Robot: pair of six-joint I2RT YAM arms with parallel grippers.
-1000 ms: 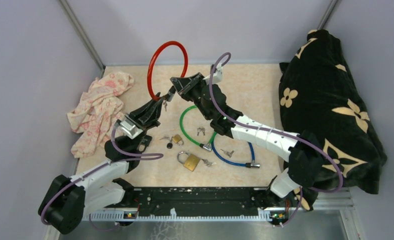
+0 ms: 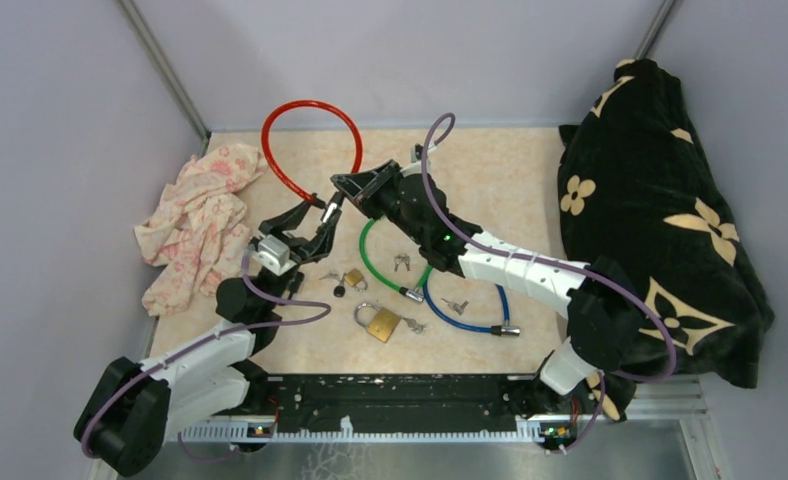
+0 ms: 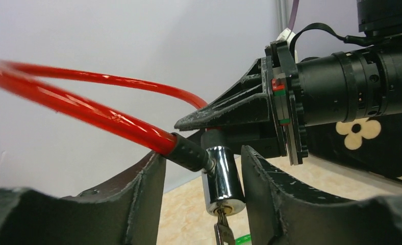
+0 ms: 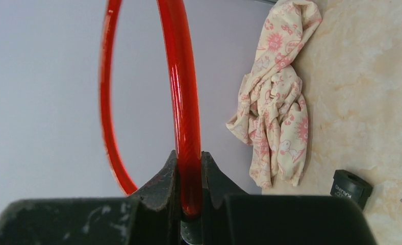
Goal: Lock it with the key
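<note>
The red cable lock (image 2: 310,103) is held up in a loop. Its chrome lock cylinder (image 3: 222,178) hangs tilted, with a key (image 3: 224,234) in its lower end. Against the cylinder's side is the black-sleeved cable end (image 3: 186,152), a little bare metal showing at the joint; how deep it sits cannot be told. My left gripper is open, its fingers spread either side of the sleeve and cylinder. Just above the cylinder, my right gripper is shut on the red cable near its dark end fitting.
On the table below lie a green cable lock (image 2: 364,252), a blue cable lock (image 2: 455,321), brass padlocks (image 2: 383,326) and loose keys (image 2: 402,262). A patterned cloth (image 2: 195,225) lies at left, a dark cushion (image 2: 660,190) at right. The table's back is clear.
My left gripper's fingers have spread apart from closed around the cable end, and its wrist has turned. The red loop has shifted left and looks wider. The right arm has moved slightly left.
</note>
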